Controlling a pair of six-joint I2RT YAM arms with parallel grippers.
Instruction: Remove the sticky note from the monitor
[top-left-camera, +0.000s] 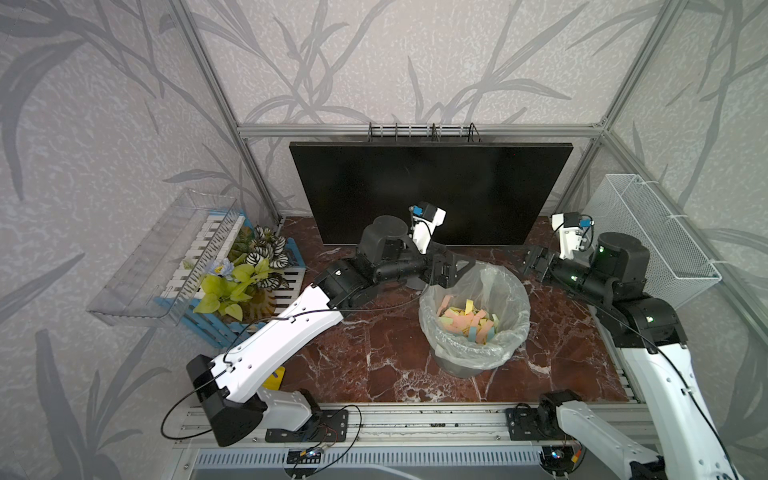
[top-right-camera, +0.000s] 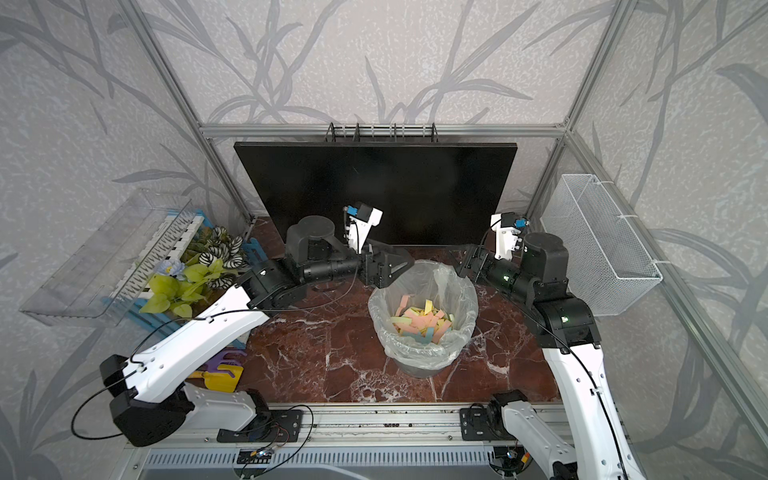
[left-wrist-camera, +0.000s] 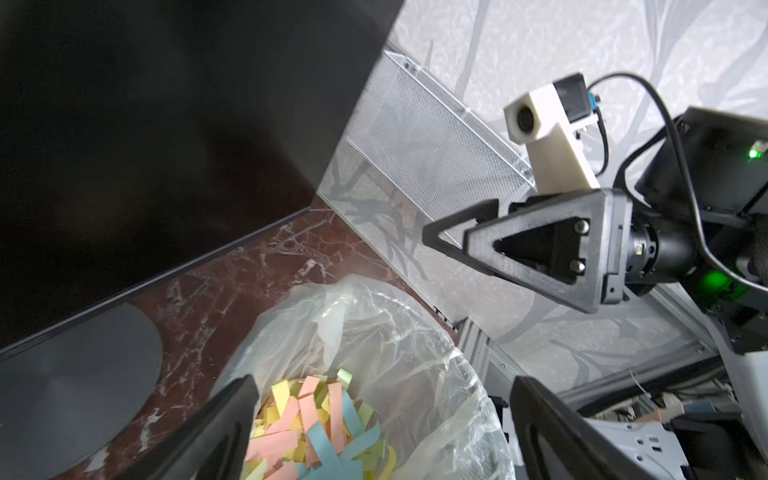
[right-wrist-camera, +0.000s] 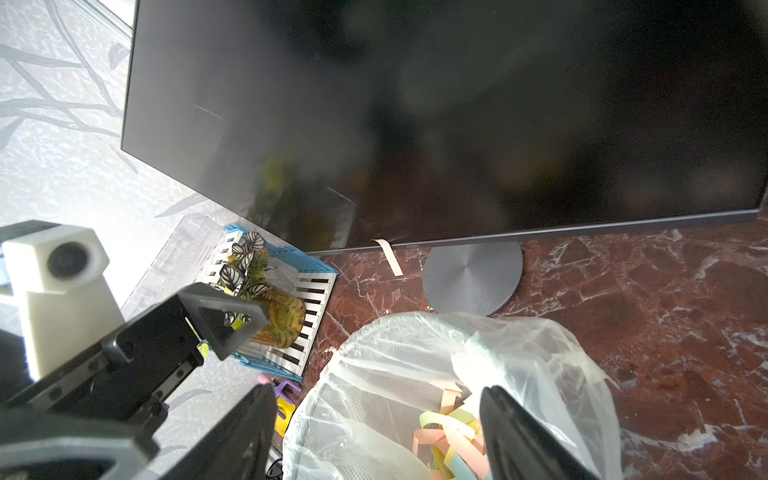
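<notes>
The black monitor (top-left-camera: 432, 196) stands at the back, and its screen shows bare in both top views. In the right wrist view, a thin pale strip of sticky note (right-wrist-camera: 389, 257) is at the monitor's bottom edge, left of its round stand. Whether it sticks to the frame or lies on the table I cannot tell. My left gripper (top-left-camera: 451, 270) is over the left rim of the lined bin (top-left-camera: 512, 320), fingers apart and empty. On the bin's other side, my right gripper (top-left-camera: 537, 262) also has its fingers (right-wrist-camera: 254, 424) apart, with nothing visible between them.
Several coloured paper strips (right-wrist-camera: 449, 436) lie inside the bin. Leafy plants (top-left-camera: 236, 284) in a blue and white crate are at the left, and a white wire basket (top-left-camera: 652, 236) is at the right. On the marble table (top-left-camera: 352, 352), a yellow and a purple tool lie in front of the left arm.
</notes>
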